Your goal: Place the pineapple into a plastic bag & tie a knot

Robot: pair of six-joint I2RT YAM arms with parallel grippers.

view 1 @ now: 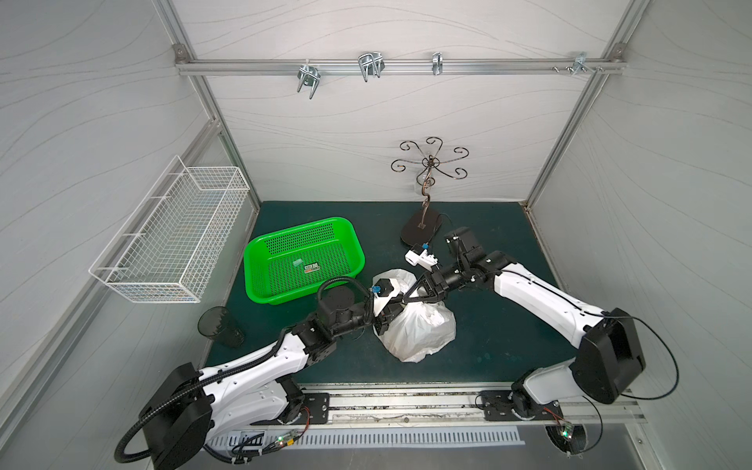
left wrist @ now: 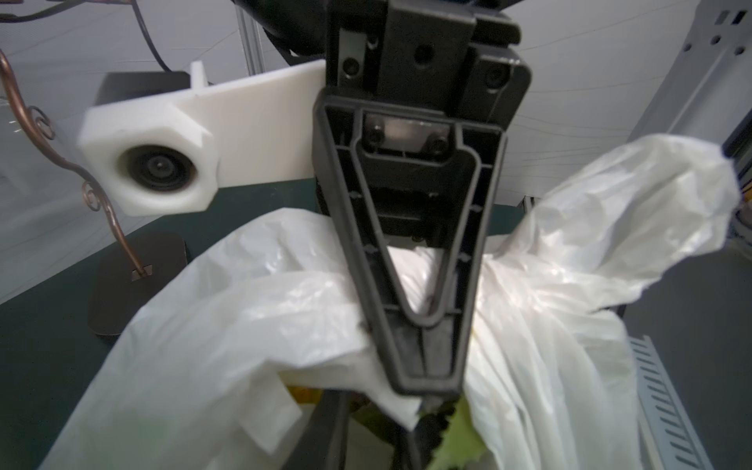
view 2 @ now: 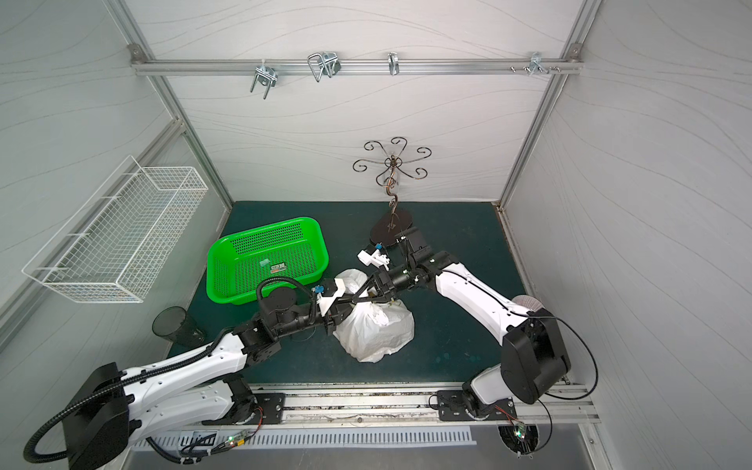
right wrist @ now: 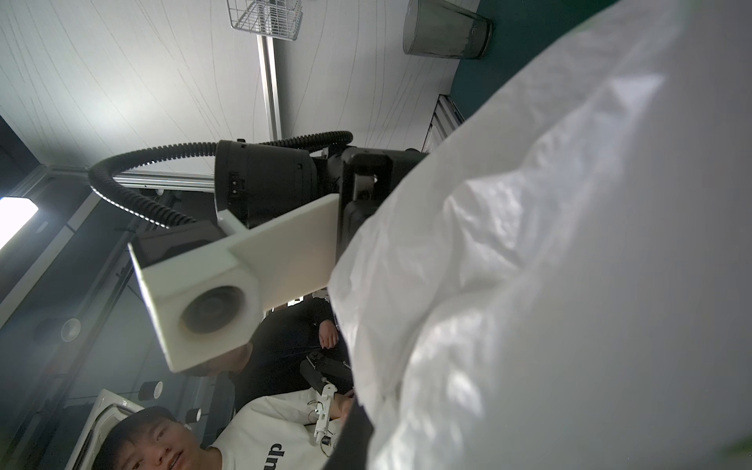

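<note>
A white plastic bag (view 1: 423,337) stands on the table, bulging at its base. In the left wrist view a yellow patch of the pineapple (left wrist: 304,394) and a green leaf (left wrist: 460,440) show through an opening in the plastic. Both grippers meet at the bag's upper part: my left gripper (view 1: 391,311) from the left, my right gripper (view 1: 423,296) from the right. A black finger (left wrist: 427,368) of the right gripper presses against the bag, beside a gathered tuft (left wrist: 626,211). Plastic covers the right wrist view's finger area, and how far either finger is open is unclear.
A green basket (view 1: 356,275) stands left of the bag, close to the left arm. Behind the bag is a metal stand (view 1: 420,228). A dark glass (view 1: 221,325) sits at the left edge. The table's right side (view 1: 517,344) is clear.
</note>
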